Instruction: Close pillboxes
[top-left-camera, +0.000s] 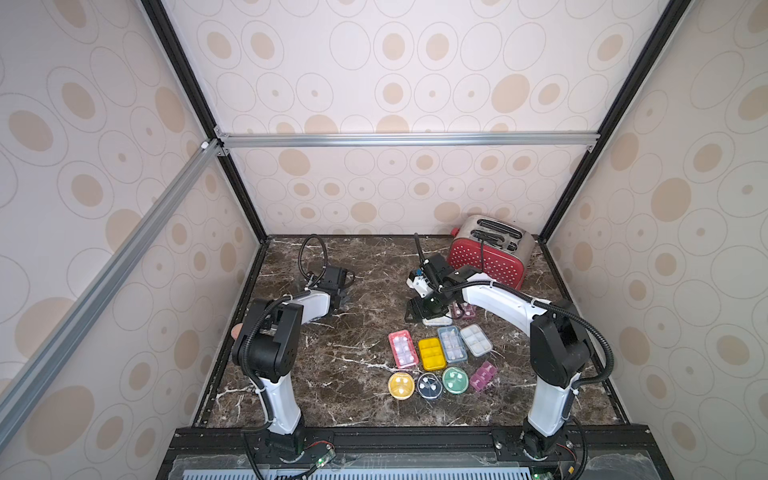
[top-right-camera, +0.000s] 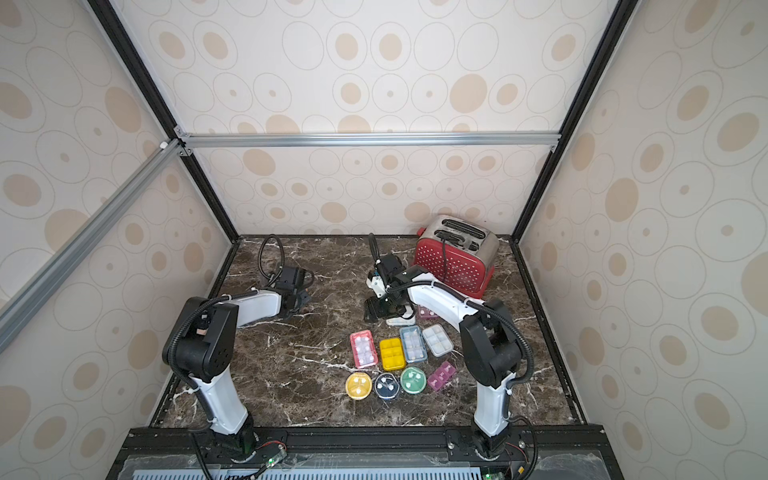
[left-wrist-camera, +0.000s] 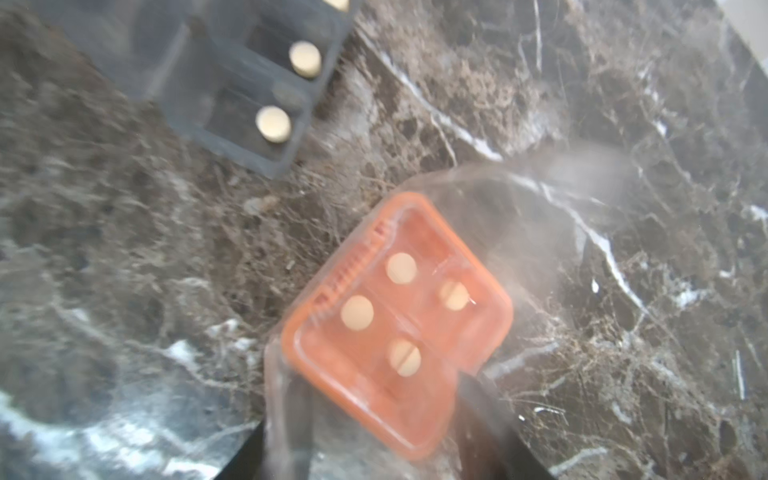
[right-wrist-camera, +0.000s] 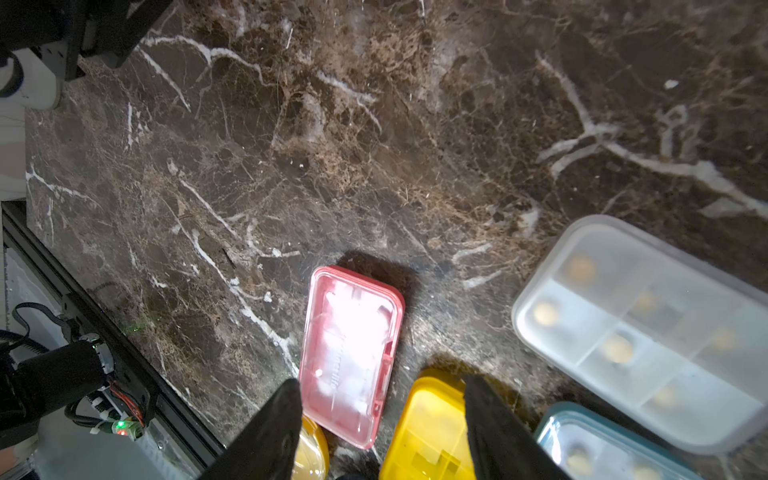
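An orange pillbox (left-wrist-camera: 400, 320) with pills fills the middle of the blurred left wrist view, with my left gripper around its lower end, shut on it. A grey pillbox (left-wrist-camera: 232, 72) with pills lies above. In the top views the left gripper (top-left-camera: 336, 284) is at the left rear, mostly hidden. My right gripper stands open over the middle, above a pink pillbox (right-wrist-camera: 348, 352), a yellow one (right-wrist-camera: 428, 424), a white one (right-wrist-camera: 632, 320) and a blue one (right-wrist-camera: 600, 444). Round yellow (top-left-camera: 401, 385), navy (top-left-camera: 429, 387) and green (top-left-camera: 455, 381) boxes and a purple one (top-left-camera: 483, 376) lie in front.
A red toaster (top-left-camera: 488, 256) stands at the back right, behind the right arm. The table (top-left-camera: 368, 280) is bare between the two grippers and at the front left.
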